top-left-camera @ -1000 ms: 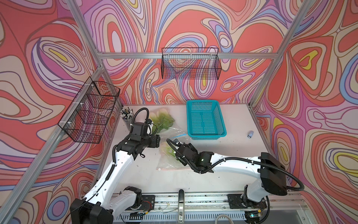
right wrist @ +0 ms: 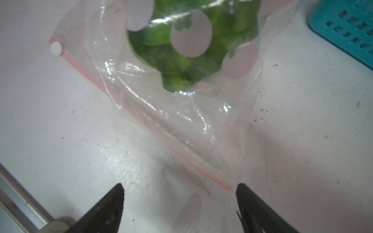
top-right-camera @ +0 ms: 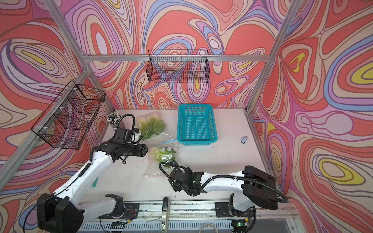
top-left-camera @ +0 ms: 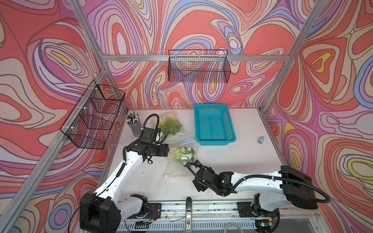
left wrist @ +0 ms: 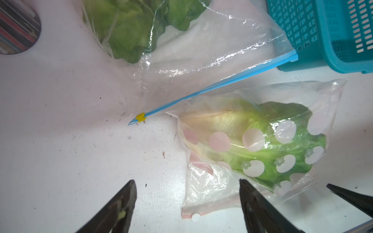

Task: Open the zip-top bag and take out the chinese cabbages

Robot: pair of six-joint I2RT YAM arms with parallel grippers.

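A clear zip bag with white dots (left wrist: pixel 253 168) and a pinkish seal edge lies flat, a chinese cabbage (left wrist: pixel 281 114) inside it. Behind it, a second clear bag (left wrist: pixel 202 46) with a blue zip (left wrist: pixel 225 80) and yellow slider (left wrist: pixel 140 117) holds more cabbage (left wrist: pixel 124 31). Over the table, left of the dotted bag's seal end, my left gripper is open with nothing in its grasp. My right gripper is also open and empty; the front end of the pink seal (right wrist: pixel 217 177) shows near its right fingertip (right wrist: pixel 241 190).
A teal basket (top-left-camera: pixel 235 138) stands empty behind and to the right of the bags. At the back left is a cup of pens (top-left-camera: pixel 134 126). A small object (top-left-camera: pixel 261 139) lies far right, with clear table between it and the bags.
My right gripper has moved from over the dotted bag toward the table's front edge and slightly right, uncovering the cabbage. The left gripper has shifted slightly right and forward. The bags look unmoved.
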